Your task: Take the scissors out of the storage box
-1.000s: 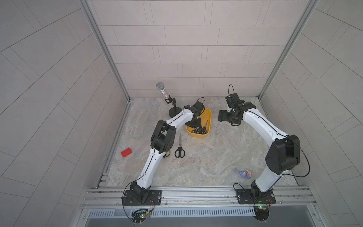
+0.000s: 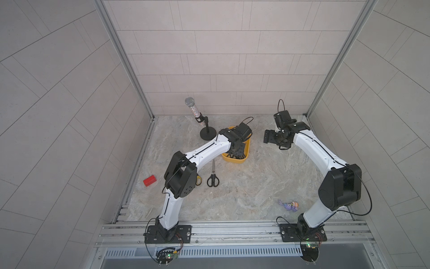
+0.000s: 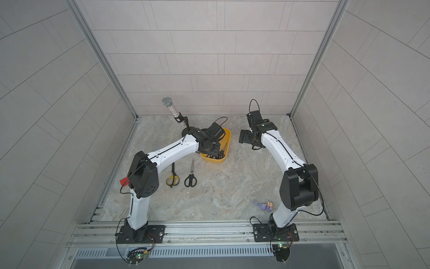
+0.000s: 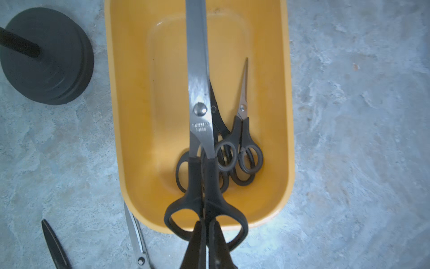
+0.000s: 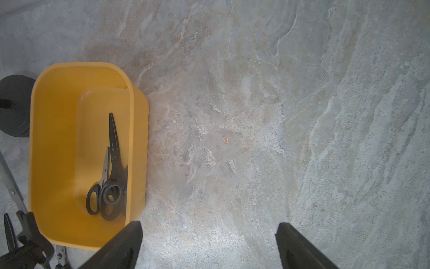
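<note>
The yellow storage box (image 4: 282,112) holds several dark-handled scissors (image 4: 246,157). Above it, large silver scissors with black handles hang from my left gripper, which is shut on their handle end; they also show at the left edge of the right wrist view (image 5: 13,188). My right gripper stands open with empty fingers over the table, just right of the box.
Two more scissors (image 2: 213,179) (image 3: 173,179) lie in front of the box. A microphone on a stand (image 2: 207,132) stands behind left. A red block (image 2: 149,180) is at left, a purple toy (image 2: 289,205) front right. The table right of the box is clear.
My left arm has risen and shifted slightly right over the box. My right arm has moved a little to the right.
</note>
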